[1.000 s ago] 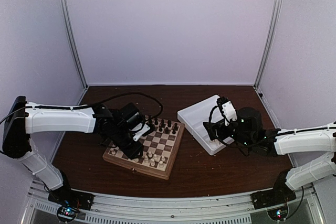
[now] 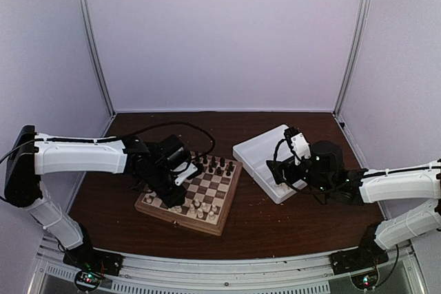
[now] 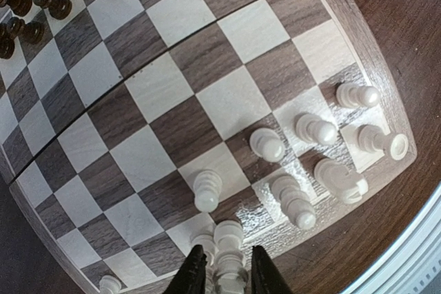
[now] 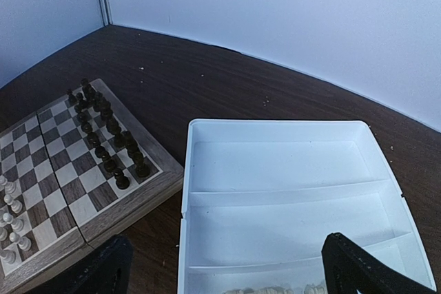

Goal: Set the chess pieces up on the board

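Note:
On the wooden chessboard [image 2: 220, 197], dark pieces [image 3: 58, 6] line the far side and several white pieces [image 3: 267, 144] stand on the near side. My left gripper is low over the near edge, its fingers part open around a white piece [image 3: 229, 277]; whether they grip it I cannot tell. Other white pieces stand close beside it. My right gripper is open above the white compartment tray [image 4: 289, 156], with a few white pieces lying in the tray's near compartment, partly cut off at the frame's bottom.
The tray stands just right of the board. The dark table [image 2: 124, 232] is clear in front of the board and behind it. Pale walls enclose the back and sides.

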